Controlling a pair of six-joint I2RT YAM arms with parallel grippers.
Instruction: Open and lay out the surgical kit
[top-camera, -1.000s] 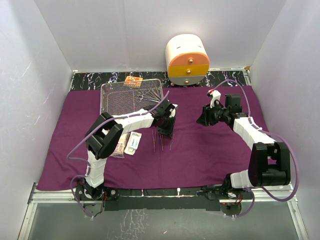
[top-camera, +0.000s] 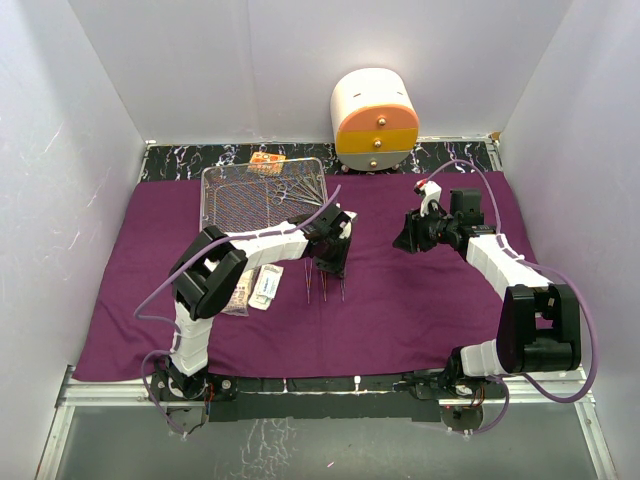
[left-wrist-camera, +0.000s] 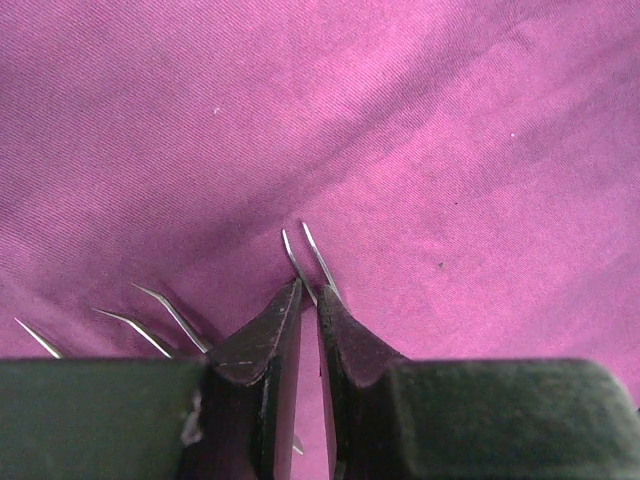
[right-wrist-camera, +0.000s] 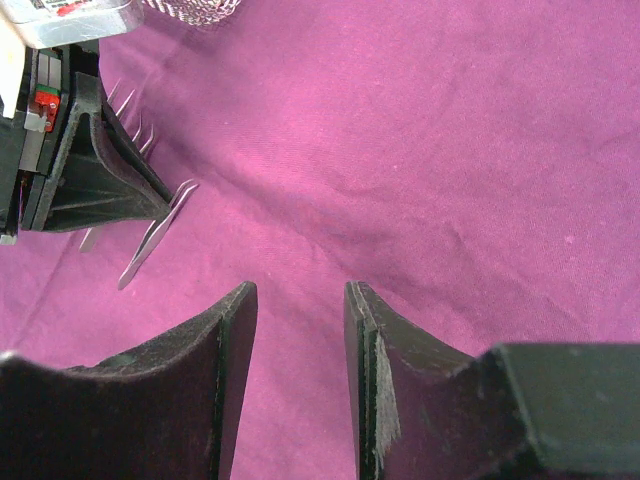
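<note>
Several slender metal tweezers lie in a row on the purple cloth (top-camera: 380, 320). My left gripper is down over the rightmost tweezers (right-wrist-camera: 150, 245), its fingertips close together at the prongs; whether they grip them is unclear. Other tweezers (left-wrist-camera: 170, 312) lie to its left. My right gripper stands open above bare cloth at the right, nothing between its fingers.
The wire tray (top-camera: 235, 163) with scissor-like instruments is at the back left. Packets (top-camera: 265, 287) lie left of the tweezers. A drawer cabinet (top-camera: 376, 115) stands behind. The right part of the cloth is clear.
My left gripper has shifted very slightly at the rightmost tweezers. The right arm has not visibly moved.
</note>
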